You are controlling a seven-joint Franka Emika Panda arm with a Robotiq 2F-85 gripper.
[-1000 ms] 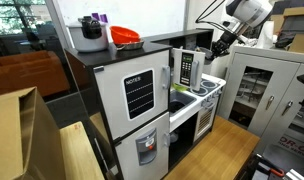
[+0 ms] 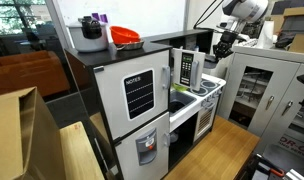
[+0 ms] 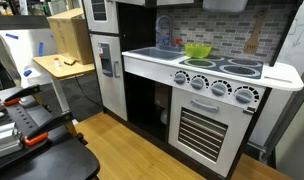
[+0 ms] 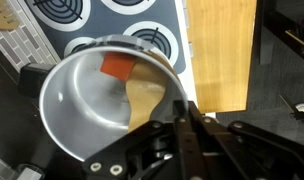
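A grey metal pot (image 4: 80,112) fills much of the wrist view, with its open mouth towards the camera. Inside it lie a wooden utensil (image 4: 144,92) and a flat orange piece (image 4: 118,66). My gripper is shut on the pot's rim, at the lower right of the pot in that view. From the side, the gripper (image 2: 223,47) shows high above the toy kitchen's stove end. The pot's underside (image 3: 225,5) shows at the top edge of exterior view 2, in the air over the stovetop (image 3: 227,67).
A green bowl (image 3: 197,50) stands on the counter behind the burners, near the sink (image 3: 152,54). The toy fridge (image 2: 137,100) carries a silver pot (image 2: 90,37) with a black handle and a red colander (image 2: 125,37) on top. White counter (image 3: 284,78) lies clear right of the burners.
The arm's gripper end has shifted slightly to the right over the last second in exterior view 1. Everything on the kitchen and fridge looks unmoved.
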